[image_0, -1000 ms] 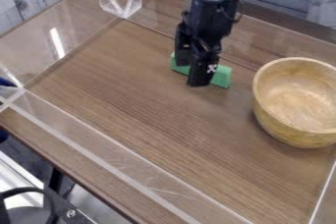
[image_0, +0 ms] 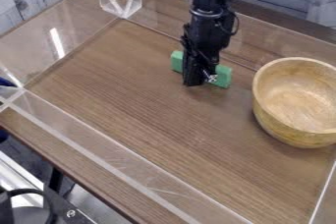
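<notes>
The black gripper (image_0: 199,75) is lowered over a green block (image_0: 219,77) on the wooden table (image_0: 132,120), covering the block's middle. Green shows on either side of it. Whether the fingers are open or shut, or touch the block, is too small and dark to tell.
A large tan bowl (image_0: 294,102) stands right of the block. A clear plastic piece (image_0: 120,0) sits at the back left. The table's left and front are open. A black cable lies at the bottom left corner.
The gripper has shifted a little to the left and its outline over the block has become narrower. The bowl looks unmoved.
</notes>
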